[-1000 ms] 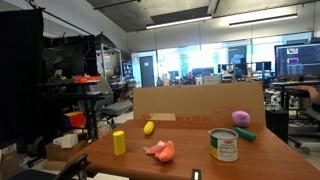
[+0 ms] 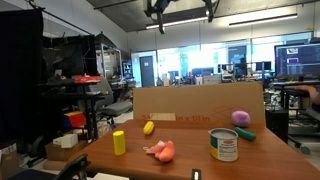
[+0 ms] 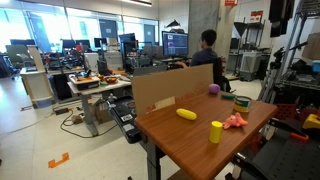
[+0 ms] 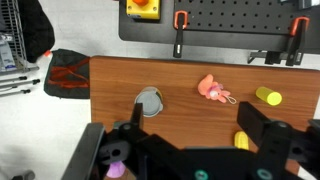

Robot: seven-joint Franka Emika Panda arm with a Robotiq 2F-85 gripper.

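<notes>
High above the wooden table (image 2: 185, 158), my gripper (image 2: 183, 24) enters at the top of exterior view 1, its fingers spread apart. In the wrist view the gripper stands open, with nothing held between its dark fingers. Below it lie a can (image 4: 150, 101) with a flat grey lid, a red-pink toy (image 4: 211, 88), a yellow cylinder (image 4: 268, 96) and a yellow oblong piece (image 4: 241, 140). At the far side sit a purple round object (image 2: 240, 118) and a green object (image 2: 245, 133); the green one cannot be made out in the wrist view.
A cardboard panel (image 3: 180, 88) stands upright along the table's far edge. On the robot's side are a dark perforated plate (image 4: 230, 22) and a yellow box with a red knob (image 4: 143, 9). The middle of the table is bare.
My gripper now shows at the top of exterior view 1, where it was out of frame before. The objects on the table have not moved.
</notes>
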